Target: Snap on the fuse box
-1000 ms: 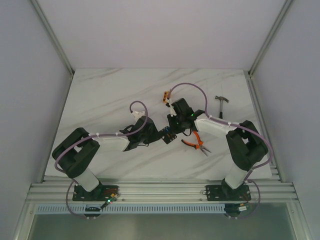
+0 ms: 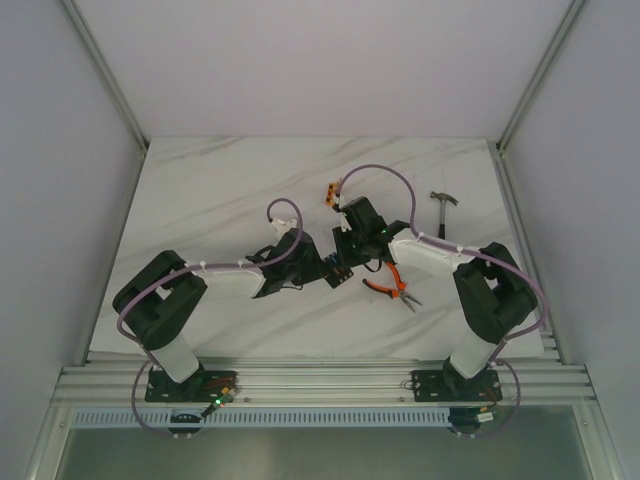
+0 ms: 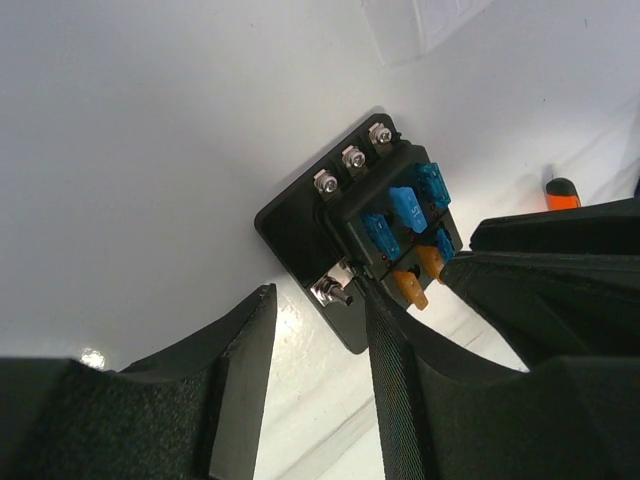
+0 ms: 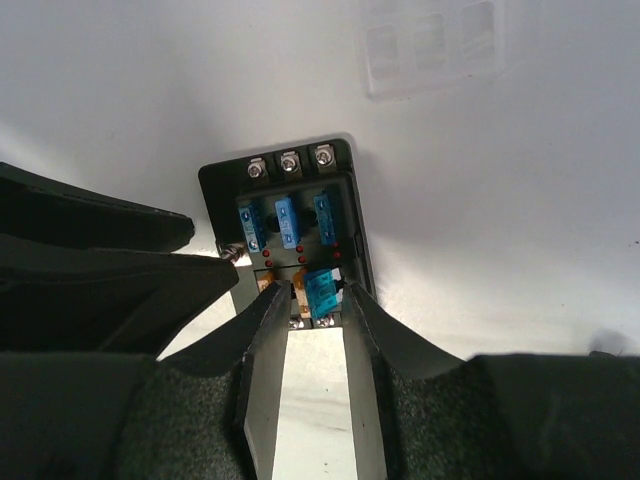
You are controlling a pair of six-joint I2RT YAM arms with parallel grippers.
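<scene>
The black fuse box [image 3: 300,240] lies on the white marble table with blue and orange blade fuses and metal terminals, seen in both wrist views. My left gripper is part open beside its lower-left edge, fingertips near a metal terminal, with nothing clearly held. My right gripper is open over the box's lower part, its fingertips either side of a tilted light-blue piece [image 4: 321,292] among the orange fuses. In the top view both arms meet over the box, hiding part of it.
A clear plastic case [image 4: 430,50] lies behind the box. Orange-handled pliers [image 2: 394,292] lie to the right front, a hammer [image 2: 442,212] at the far right, and an orange item [image 2: 332,194] at the back. The table's left is clear.
The left arm has shifted slightly toward the right. The right arm looks almost unchanged.
</scene>
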